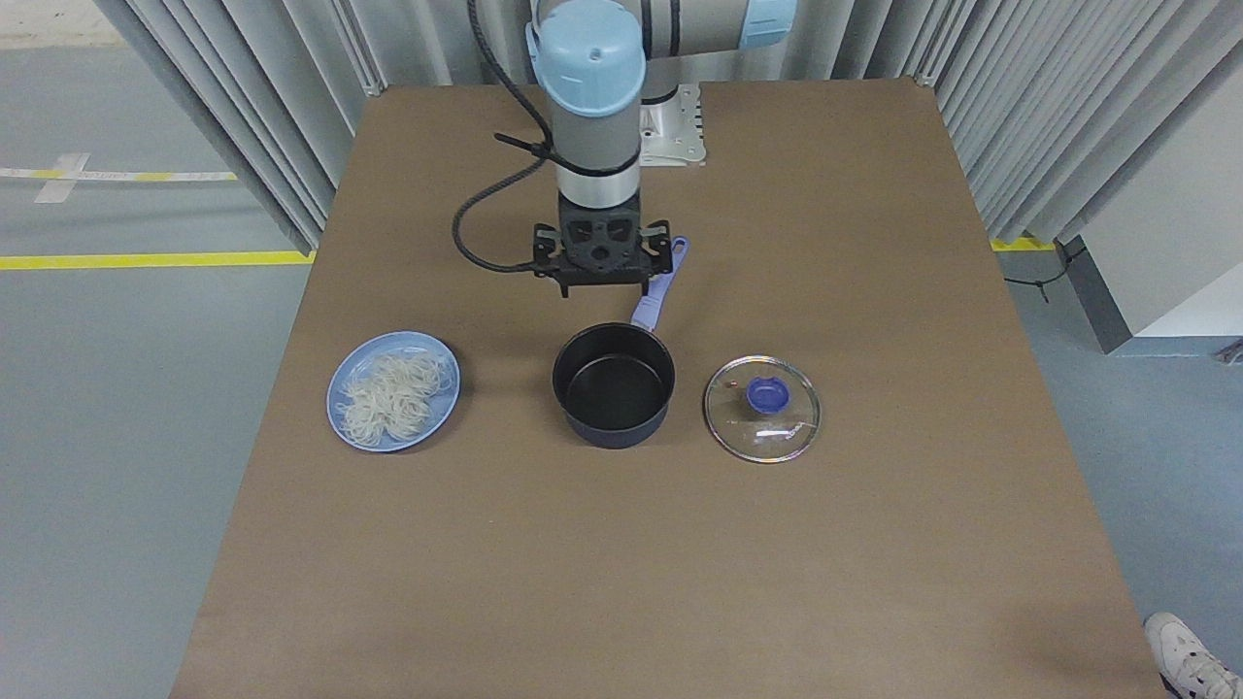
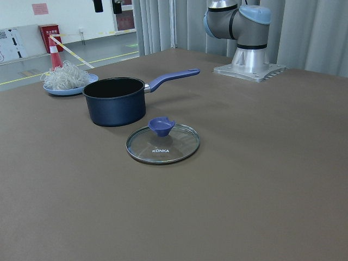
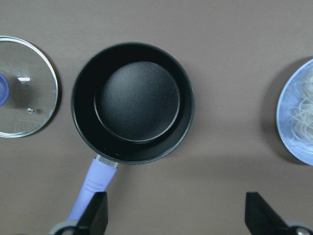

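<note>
My gripper (image 1: 602, 283) hangs high behind the dark saucepan (image 1: 613, 382), over its purple handle (image 1: 659, 287); in the wrist view its fingertips (image 3: 98, 208) are spread wide, with nothing between them. The glass lid with a blue knob (image 1: 762, 408) lies on the table right of the pan in the front view. A blue plate (image 1: 355, 435) of white noodles (image 1: 390, 396) sits to the pan's left. The pan is empty.
The brown table (image 1: 653, 559) is clear at the front and sides. The arm's base (image 2: 248, 73) stands at the back edge, before grey curtains. A shoe (image 1: 1186, 652) shows on the floor at the lower right.
</note>
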